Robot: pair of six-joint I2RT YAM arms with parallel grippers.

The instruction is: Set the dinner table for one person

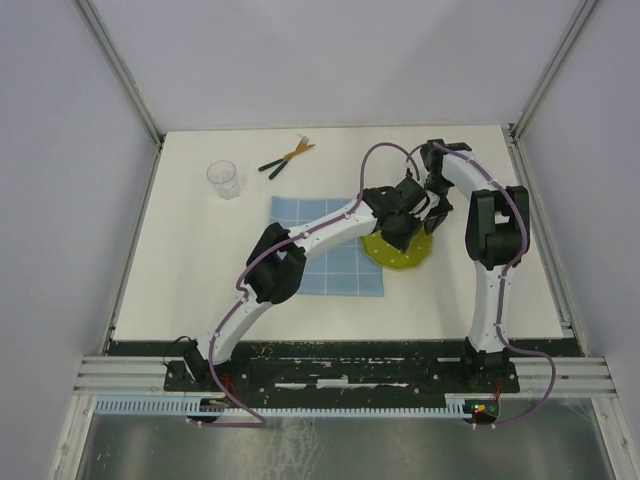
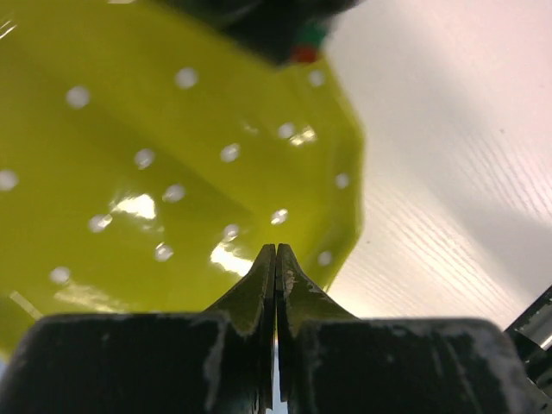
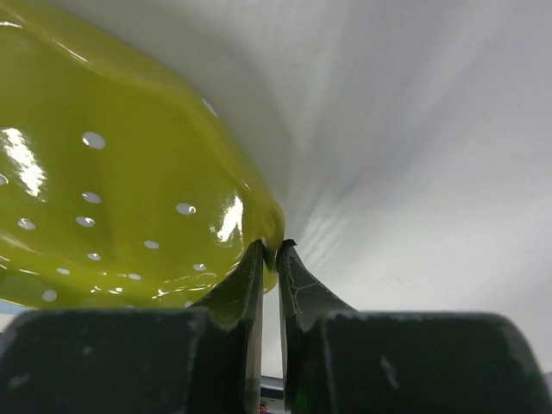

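Note:
The yellow-green plate with white dots (image 1: 402,258) overlaps the right side of the blue gridded placemat (image 1: 340,270). Its right rim is pinched by my right gripper, whose fingers close on the edge in the right wrist view. My left gripper is shut above the plate, nothing visible between its fingertips; the dotted surface shows blurred beneath it. From above, both grippers crowd together and hide the plate's upper part. An orange fork and dark-handled knife (image 1: 292,155) lie crossed at the back, left of centre. A clear glass (image 1: 223,180) stands at back left.
The left forearm (image 1: 275,265) crosses the placemat and hides much of it. White tabletop (image 1: 170,270) is bare at left and front right. Close by, the two wrists leave little room between them.

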